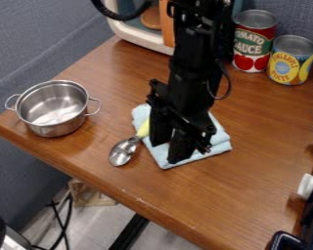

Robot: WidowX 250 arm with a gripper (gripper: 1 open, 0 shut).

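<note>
My black gripper (172, 146) hangs low over a folded pale blue cloth (205, 148) in the middle of the wooden table; its fingers are dark and I cannot tell whether they are open or shut. A spoon (122, 152) with a yellow handle lies at the cloth's left edge, the handle partly behind the gripper. A steel pot (52, 107) with two handles stands to the left.
Red can (252, 41) and yellow can (290, 61) stand at the back right, a white appliance (130, 29) at the back. A dark device with white knobs (307, 187) lines the right edge. The front of the table (211, 205) is clear.
</note>
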